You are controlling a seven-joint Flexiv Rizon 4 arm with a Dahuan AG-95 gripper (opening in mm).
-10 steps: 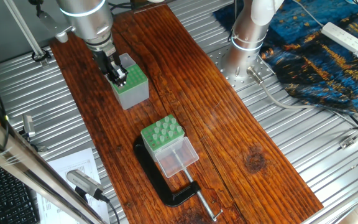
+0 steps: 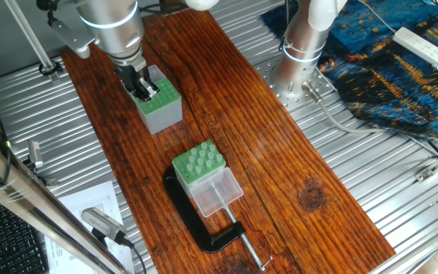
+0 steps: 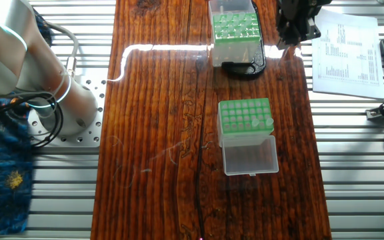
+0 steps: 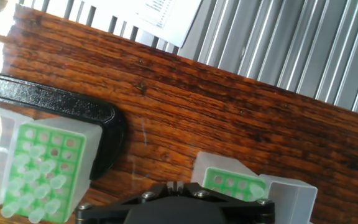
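Note:
In the exterior view 1 image my gripper [image 2: 150,93] overlaps the left side of the far rack box [image 2: 160,116], which has a green perforated top. My gripper looks shut in the wrist view, its fingertips close together and nothing clear between them. Part of that far box [image 4: 225,177] is hidden behind the gripper there. Its green top [image 3: 245,112] is mostly empty holes, with two pale tubes [image 3: 255,123] near one corner. The other green-topped rack box [image 2: 199,162] carries several translucent tubes [image 4: 36,181] standing up from it.
A black clamp [image 2: 191,215] lies around the tube-filled box, its metal screw [image 2: 248,247] extending past the open clear lid [image 2: 217,192]. The far box's clear lid [image 3: 251,157] also hangs open. Bare wood [image 2: 280,152] spreads beside both boxes, toward my arm's base [image 2: 289,80].
Over the last second my gripper has shifted slightly, a little to the right in exterior view 1. Both boxes and the clamp stay where they were.

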